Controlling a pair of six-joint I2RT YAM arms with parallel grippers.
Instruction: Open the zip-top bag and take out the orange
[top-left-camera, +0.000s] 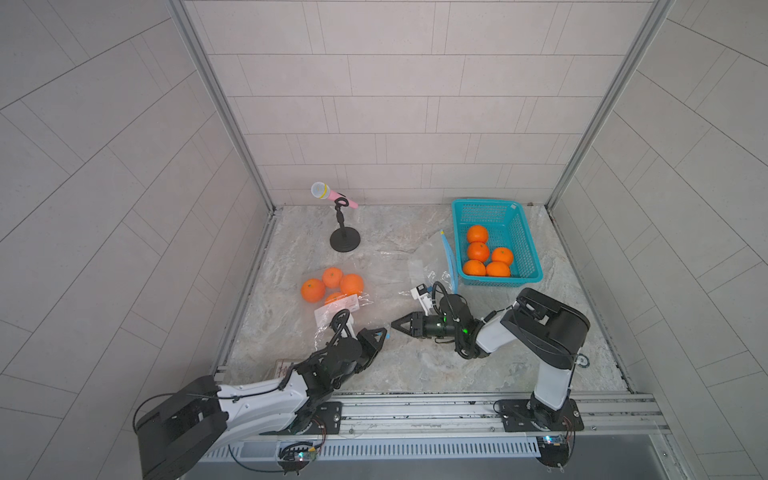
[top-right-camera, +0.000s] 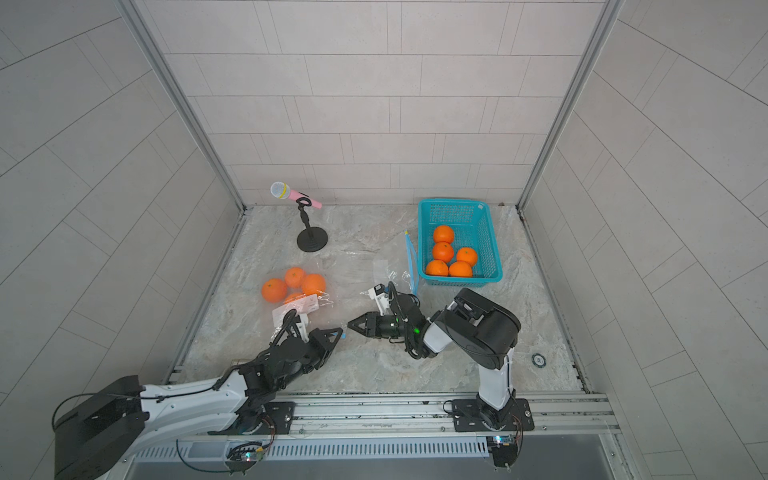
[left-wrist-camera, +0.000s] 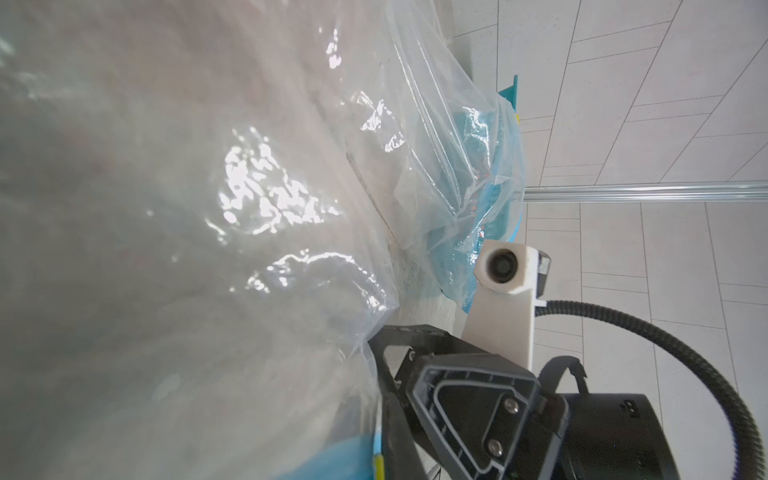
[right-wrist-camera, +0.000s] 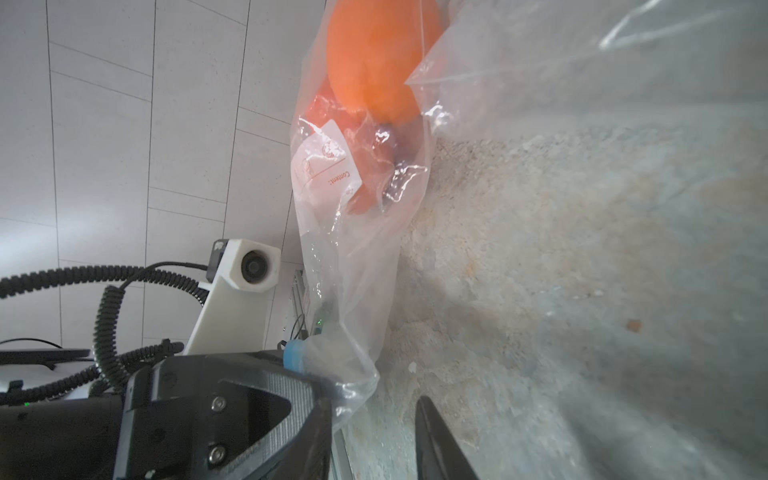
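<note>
The clear zip-top bag (top-left-camera: 365, 298) lies on the table's left half, several oranges (top-left-camera: 313, 290) inside its far end and a white label (right-wrist-camera: 328, 166) on it. Its near edge, with a bit of blue zip (right-wrist-camera: 293, 354), runs to my left gripper (top-left-camera: 383, 331), which is shut on it. Clear film fills much of the left wrist view and hides those fingertips. Just right of that, my right gripper stands part open, a gap between its fingers and the bag's edge and table seen through it. Whether the zip has parted cannot be told.
A teal basket (top-left-camera: 525, 240) with several oranges stands at the back right. Beside it lies another clear bag with a blue zip (top-left-camera: 451, 264), apparently empty. A black stand (top-left-camera: 345, 238) with a pink microphone-like thing is at the back left. The front right table is clear.
</note>
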